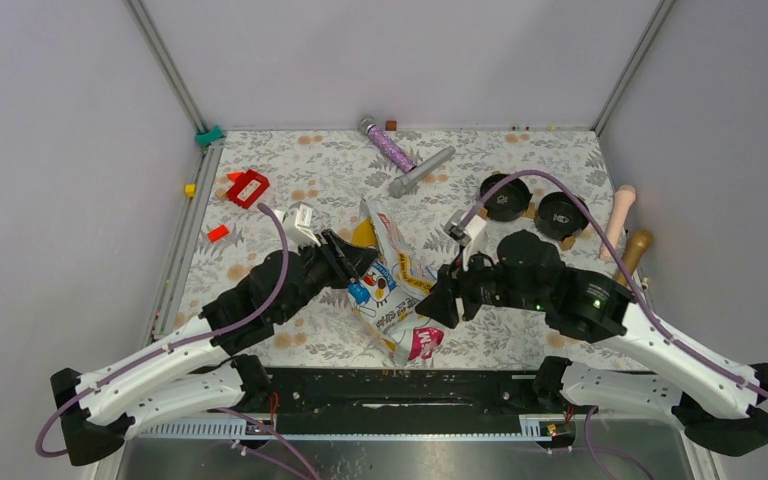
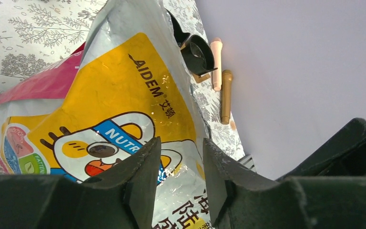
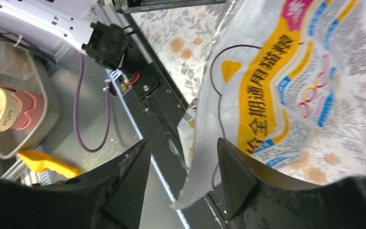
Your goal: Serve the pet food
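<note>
A large, crumpled pet food bag (image 1: 390,310), white and yellow with a pink end, lies at the middle front of the table. My left gripper (image 1: 368,262) is open over the bag's upper left side. In the left wrist view, the printed face shows between and beyond its parted fingers. On the bag's right side is my right gripper (image 1: 444,305), its fingers (image 3: 236,176) apart. A pale edge of the bag (image 3: 262,105) crosses the gap between them in the right wrist view; contact cannot be judged.
Two black bowls (image 1: 505,198) stand at the back right, near two wooden-looking rods (image 1: 617,222). Two microphones (image 1: 390,148) lie at the back centre. Red pieces (image 1: 247,188) sit at the left.
</note>
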